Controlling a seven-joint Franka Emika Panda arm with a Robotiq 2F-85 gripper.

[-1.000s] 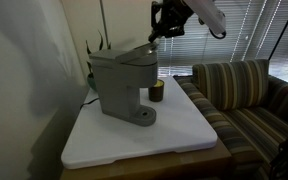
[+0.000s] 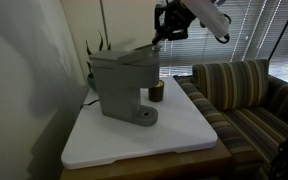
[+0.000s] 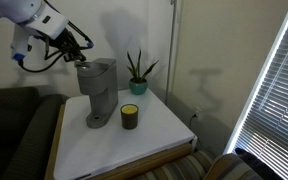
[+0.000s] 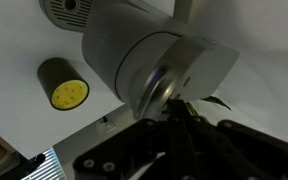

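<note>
A grey coffee machine (image 2: 124, 85) stands upright on the white table, its drip tray facing the front. My gripper (image 2: 155, 42) points down at the front top edge of the machine, by its lid. From the other side, the gripper (image 3: 81, 61) is again right at the machine's top (image 3: 96, 72). The wrist view shows the machine's rounded head (image 4: 149, 60) close by, with a shiny rim next to my dark fingers (image 4: 179, 125). The fingers look shut, and nothing shows between them; whether they touch the lid is hard to tell.
A dark mug-like container with a yellow top (image 3: 130, 116) stands beside the machine. A potted plant (image 3: 138, 72) is behind it. The white table (image 2: 94, 145) is clear in front, and a striped couch (image 2: 234, 90) borders it.
Over the last second my gripper has shifted slightly to the right along the machine's top edge. The machine, the container and the table look the same.
</note>
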